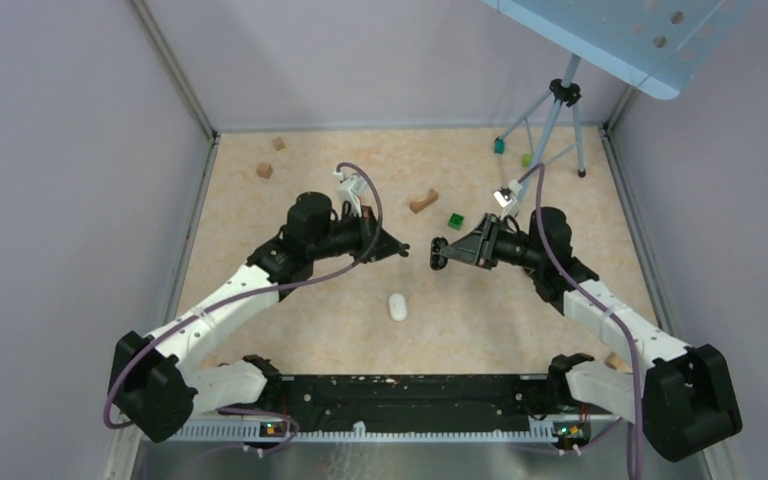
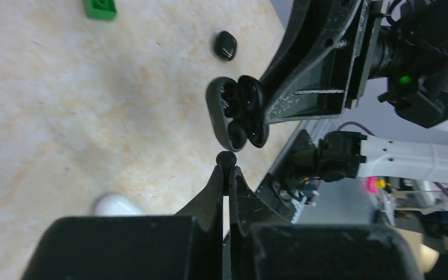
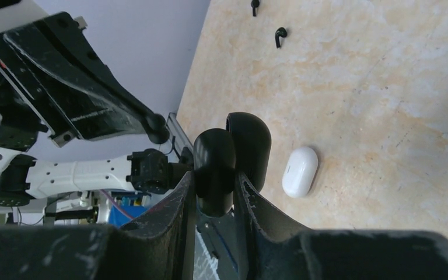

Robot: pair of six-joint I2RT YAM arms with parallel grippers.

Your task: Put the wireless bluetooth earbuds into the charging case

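A black earbud (image 2: 226,160) sits at the tips of my left gripper, which is shut on it with its rounded head outward. My right gripper is shut on the black charging case (image 3: 214,163), whose lid is raised. In the left wrist view the case (image 2: 224,114) shows its hollows toward my left gripper, a short gap beyond the earbud. From above, the left gripper (image 1: 403,249) and the case (image 1: 439,253) face each other above the table. Two loose black earbuds, one (image 3: 280,36) nearer than the other (image 3: 255,6), lie on the table.
A white case (image 1: 398,307) lies on the table below the gap between the arms. Further back are a green block (image 1: 456,221) and a wooden piece (image 1: 424,201). A small black object (image 2: 226,45) lies beyond the right gripper. A tripod (image 1: 564,95) stands at the back right.
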